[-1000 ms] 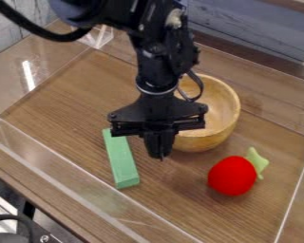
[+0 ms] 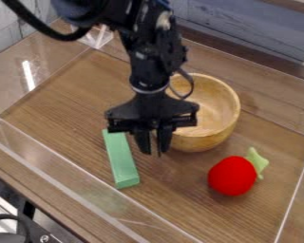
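Observation:
My black gripper [image 2: 152, 140] hangs over the middle of the wooden surface, in front of a tan bowl [image 2: 211, 108] and partly hiding it. Its fingers look shut, with nothing visible between them. A flat green bar [image 2: 122, 159] lies to the gripper's lower left. A red round object [image 2: 231, 177] with a small green top lies to the lower right.
The wooden surface [image 2: 60, 114] is bare on the left and at the front. A light rim or wall runs along the back and left edges. A dark cable or part sits at the bottom left corner.
My gripper and arm have moved slightly to the left. The bowl, green bar and red object look unmoved.

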